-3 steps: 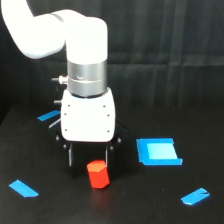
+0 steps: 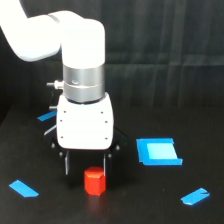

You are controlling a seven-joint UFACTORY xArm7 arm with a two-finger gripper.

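A small red block [image 2: 94,181] sits on the black table below the white gripper body. My gripper [image 2: 87,168] points down over it, its two thin dark fingers standing wide apart. In this view the block falls between the fingers, closer to the one on the right. A gap shows on the left side of the block. Whether the right finger touches it, I cannot tell.
A blue-taped square with a pale centre [image 2: 161,151] lies to the right. Strips of blue tape mark the table at front left [image 2: 23,188] and front right [image 2: 195,197]. The dark table between them looks clear except for the red block.
The gripper has come lower and slightly left. The red block has turned and shifted a little left and towards the camera. The fingers remain apart.
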